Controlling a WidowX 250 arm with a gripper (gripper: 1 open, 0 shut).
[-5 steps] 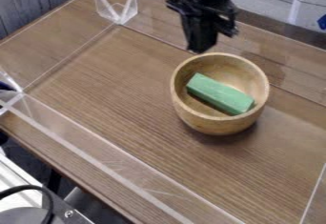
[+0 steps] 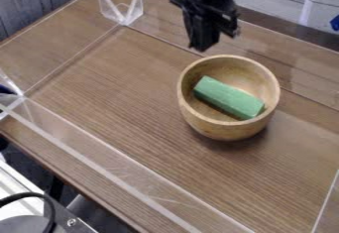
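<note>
A round wooden bowl (image 2: 199, 120) sits on the brown table right of centre, with a green block (image 2: 227, 97) lying inside it at a slant. My gripper (image 2: 204, 41) hangs at the top of the view, behind and above the bowl, dark and somewhat blurred. It looks shut, with nothing visible between its fingers.
A clear plastic bracket (image 2: 119, 6) stands at the upper left. The left and front of the table (image 2: 99, 98) are bare. Pale equipment with a dark cable (image 2: 40, 196) sits at the lower left corner.
Over the last second the gripper moved slightly to the left. The bowl and green block look unchanged.
</note>
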